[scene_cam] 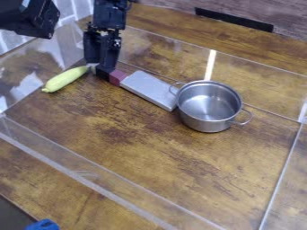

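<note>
My gripper [103, 63] hangs at the upper left, open, just over the left end of a long object with a maroon end and a silver-grey body [146, 88]. A pale yellow-green corn-like object [65, 79] lies to its left. A steel pot [210, 104] with two handles sits to the right, beside the grey end. The fingertips are dark and hard to make out; I cannot tell whether they touch anything.
The wooden table [156, 171] is clear in the front and at the right. Transparent edging runs along its left side. A small blue object [42, 225] sits at the bottom left corner.
</note>
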